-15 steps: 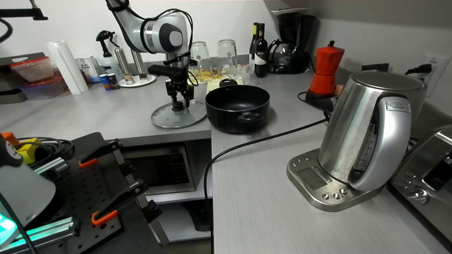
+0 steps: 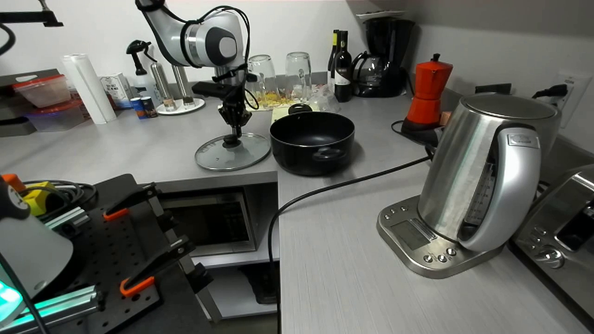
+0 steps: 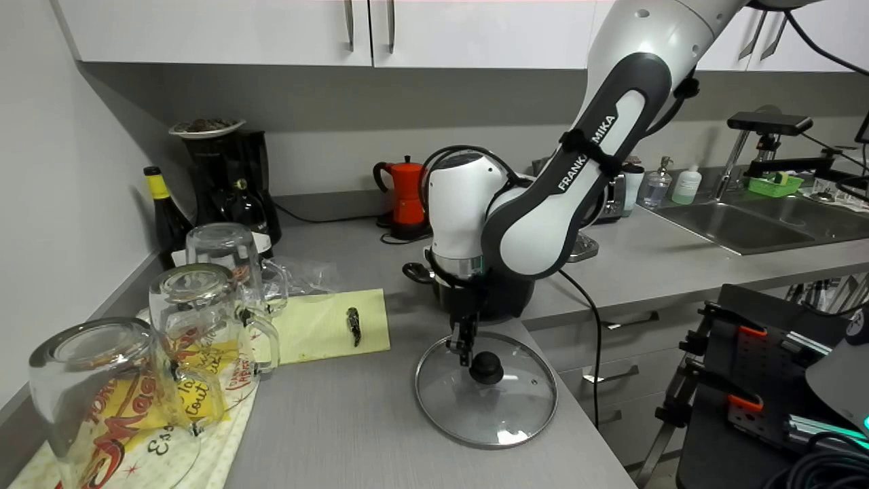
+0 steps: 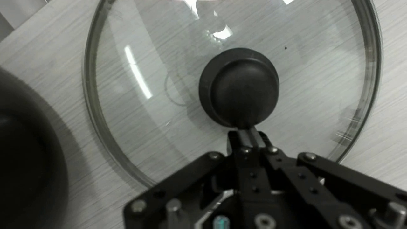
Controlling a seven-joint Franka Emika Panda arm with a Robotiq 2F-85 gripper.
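Observation:
A glass lid [image 2: 209,158] lies on the counter, with its round black knob [image 4: 244,89] pointing up. Beside it stands a black pot [image 2: 312,147], uncovered and empty as far as its inside shows. My gripper is shut right at the knob's edge; its fingertips meet with nothing between them. In exterior view 2 the gripper [image 3: 466,357] comes down next to the knob, over the glass. Whether the tips touch the knob is hard to tell. Part of the pot [image 4: 30,152] shows at the left of the wrist view.
A steel kettle [image 2: 473,172] stands on the right counter, and a black cable [image 2: 345,183] runs across it. Glass mugs [image 3: 199,318] and a yellow cloth [image 3: 326,326] lie behind the lid. Left of the lid the counter [image 2: 111,153] is clear.
One second ago the fingers stood apart around the knob; now they are together beside it. The lid has shifted slightly left in exterior view 1, and the arm has moved a little.

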